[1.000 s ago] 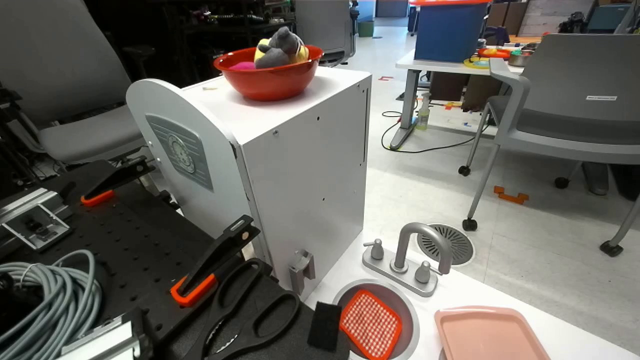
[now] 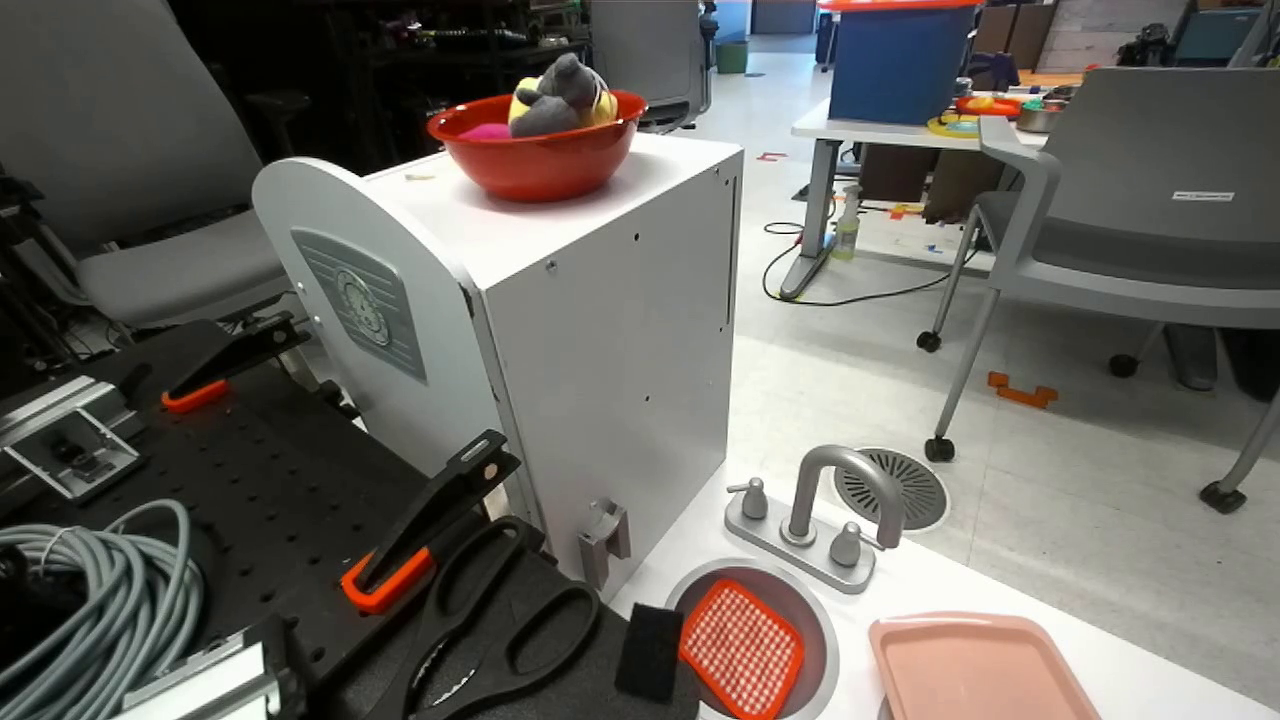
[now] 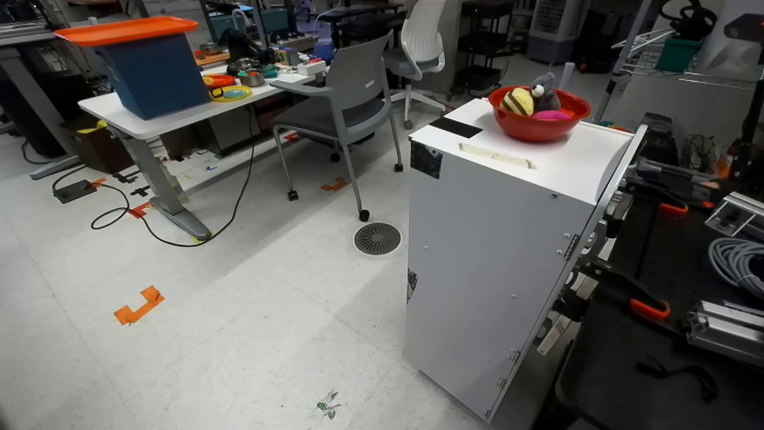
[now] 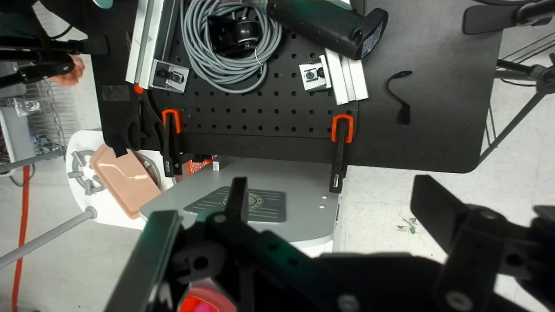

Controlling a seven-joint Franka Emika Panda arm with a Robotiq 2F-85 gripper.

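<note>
In the wrist view my gripper stands open, its dark fingers wide apart and nothing held between them. Neither exterior view shows it. A red bowl rests on top of the white cabinet. Inside the bowl lie a grey and yellow plush toy and something pink. Beside the cabinet, a pink tray sits on the white counter. A red-and-white checked item is in the round sink; a grey faucet rises behind it.
The black perforated table carries coiled grey cable, metal profiles, orange-tipped clamps and black scissors. A grey chair and a desk with a blue bin stand apart on the floor. Open floor lies left of the cabinet in exterior view 2.
</note>
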